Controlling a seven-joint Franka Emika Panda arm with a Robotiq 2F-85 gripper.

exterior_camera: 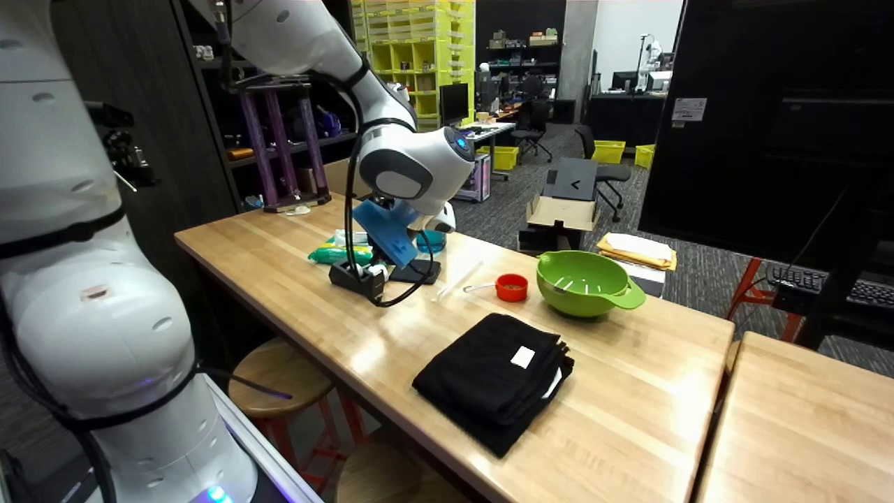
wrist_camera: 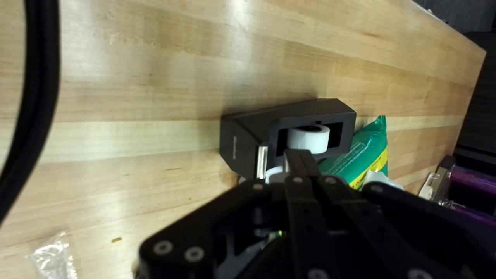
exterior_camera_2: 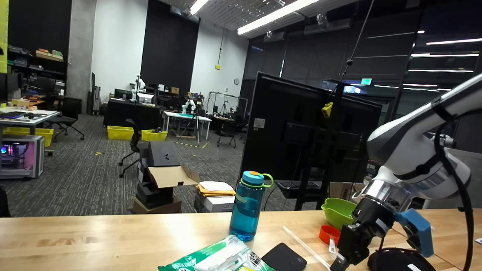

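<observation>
A black tape dispenser (wrist_camera: 241, 135) with a white tape roll (wrist_camera: 307, 139) in it stands on the wooden table. My gripper is shut, its tips overlapping the dispenser's near side and the roll's lower edge in the wrist view. Nothing shows between its fingers, and contact with the dispenser cannot be told. A white rounded item (wrist_camera: 274, 173) is partly hidden beside them. In exterior view 1 the blue part on the arm hides most of the gripper above the dispenser (exterior_camera: 352, 279). From the other side, my gripper (exterior_camera_2: 337, 265) points downward at the frame's bottom edge.
Close by are a green packet (wrist_camera: 358, 155), a black flat pad (exterior_camera_2: 284, 258) and a blue bottle (exterior_camera_2: 247, 205). Farther right lie a red measuring cup (exterior_camera: 511, 288), a green bowl (exterior_camera: 578, 283) and folded black cloth (exterior_camera: 494, 377). The table's front right is clear.
</observation>
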